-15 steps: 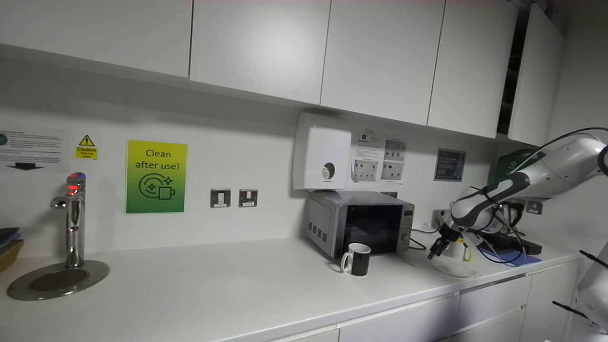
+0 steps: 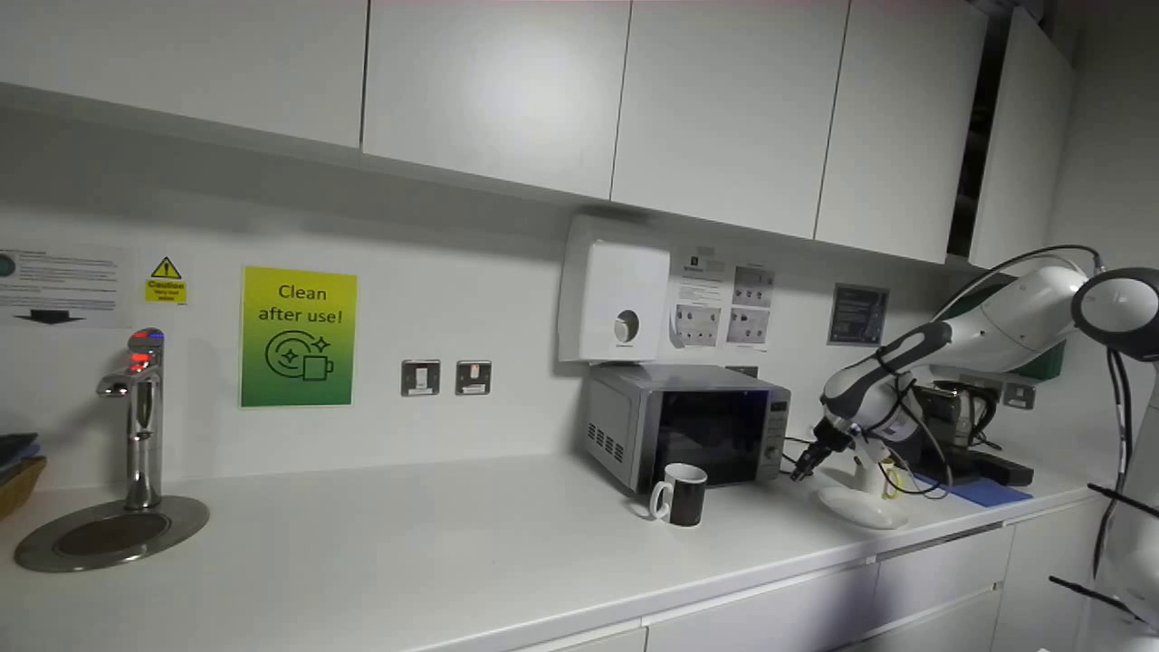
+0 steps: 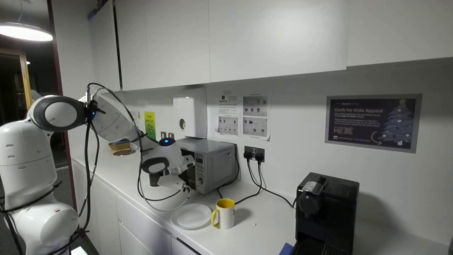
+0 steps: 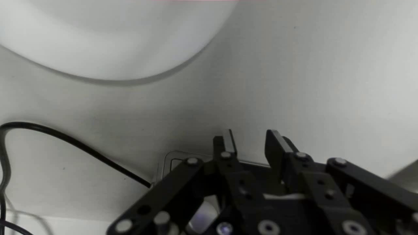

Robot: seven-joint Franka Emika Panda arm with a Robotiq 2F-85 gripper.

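Note:
My gripper is partway open, with a clear gap and nothing between its black fingers. In exterior view 1 the gripper (image 2: 805, 467) points down and left, close to the right side of the microwave (image 2: 706, 424). A white plate (image 3: 191, 216) lies on the counter, and its edge shows at the upper left of the wrist view. Beside it stands a white mug with a yellow inside and handle (image 3: 225, 214). The black mug with a white handle (image 2: 685, 500) stands upright in front of the microwave. Exterior view 2 hides my fingertips behind the wrist.
A black cable (image 4: 74, 143) loops over the counter by the microwave. The black coffee machine (image 3: 327, 212) stands further along, near a blue cloth (image 2: 986, 493). Free counter (image 2: 435, 543) stretches from the black mug to the tap (image 2: 142, 424). Wall cupboards hang overhead.
In exterior view 1 my arm and gripper have moved left and slightly up, from over the plate's edge toward the microwave. The mugs and plate have stayed in place.

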